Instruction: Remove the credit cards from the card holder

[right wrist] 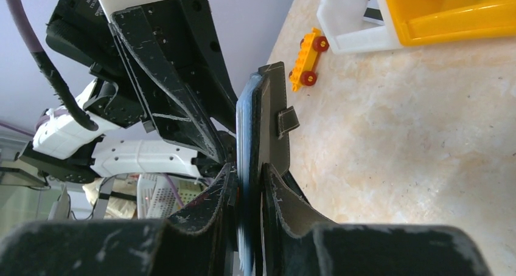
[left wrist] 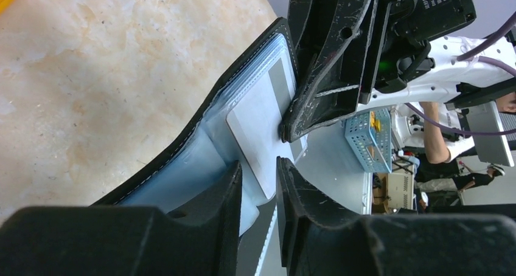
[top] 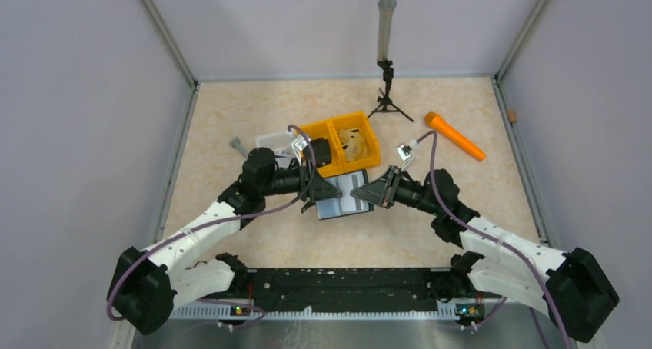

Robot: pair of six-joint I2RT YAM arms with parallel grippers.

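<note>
The open card holder (top: 346,203), dark with clear sleeves, is held up between both arms. A white card (left wrist: 255,121) with a grey stripe sits in a sleeve. My right gripper grips the holder edge-on between its fingers. My left gripper is at the holder's sleeves, its fingertips apart at the lower edge of the card; whether anything is between them is hard to tell.
A yellow two-compartment bin (top: 367,145) and a white container (right wrist: 347,42) stand behind, with a toy car (right wrist: 307,60) nearby. An orange microphone (top: 457,137) lies right; a stand (top: 386,88) stands at the back.
</note>
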